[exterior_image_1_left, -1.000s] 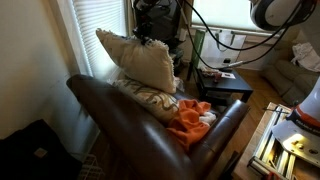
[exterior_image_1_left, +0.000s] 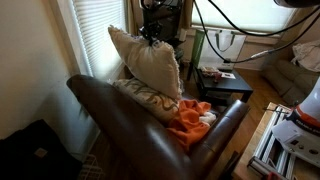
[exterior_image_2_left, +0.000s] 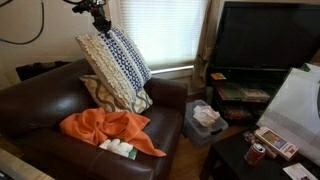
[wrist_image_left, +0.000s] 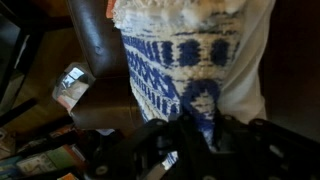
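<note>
A large blue-and-white patterned pillow (exterior_image_2_left: 126, 62) with a cream textured side hangs tilted above the brown leather armchair (exterior_image_2_left: 48, 103). My gripper is shut on its upper edge, and the woven blue pattern runs right up to the fingers in the wrist view. The same pillow (exterior_image_1_left: 150, 64) shows its cream side in exterior view 1, with the gripper (exterior_image_1_left: 152, 41) at its top edge. Beneath and behind it, a second patterned pillow (exterior_image_1_left: 148, 98) leans on the seat; whether the two touch is unclear. The fingertips themselves are hidden in the dark.
An orange cloth (exterior_image_2_left: 108, 128) lies across the seat, with white rolled items (exterior_image_2_left: 118, 148) beside it. A clear plastic bin (exterior_image_2_left: 205, 122) stands by the chair. A black table (exterior_image_2_left: 262, 160) carries a can (exterior_image_2_left: 256, 154) and boxes. Window blinds (exterior_image_2_left: 163, 32) are close behind.
In exterior view 1 the held pillow has shifted slightly to the right and tilted more steeply, along with the gripper. The chair, the cloth and the lower pillow look unmoved.
</note>
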